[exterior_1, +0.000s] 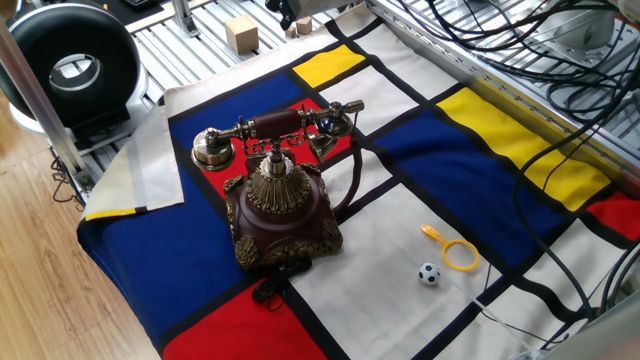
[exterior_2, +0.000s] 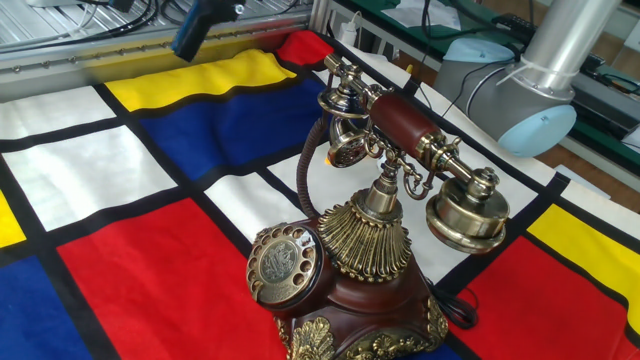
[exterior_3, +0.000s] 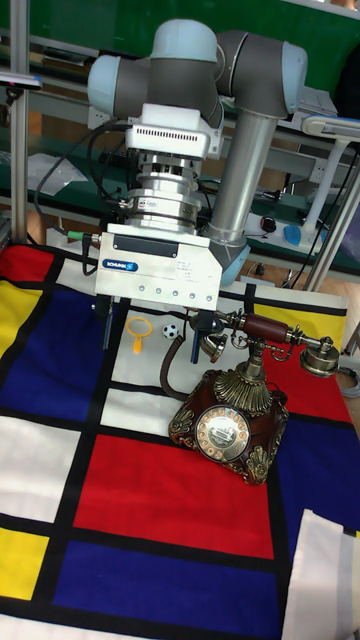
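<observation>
With its two dark fingers (exterior_3: 110, 322) wide apart, my gripper (exterior_3: 150, 352) is open in exterior view 3, above the cloth and left of the telephone. No object is gripped. A dark finger (exterior_2: 190, 40) also shows at the top of exterior view 2. The old-style telephone (exterior_1: 280, 200), dark red and brass, stands upright with its handset (exterior_2: 405, 125) across the cradle. On a white patch lie a yellow ring with a handle (exterior_1: 460, 255) and a small black-and-white ball (exterior_1: 429, 274). Exterior view 3 shows this ball (exterior_3: 170, 332) in line with the finger gap, beyond it on the cloth.
A cloth of coloured blocks (exterior_1: 420, 230) covers the table, its corner folded over at the left. A small wooden block (exterior_1: 241, 34) sits on the metal slats behind. Black cables (exterior_1: 530, 180) hang at the right. Much of the cloth around the telephone is bare.
</observation>
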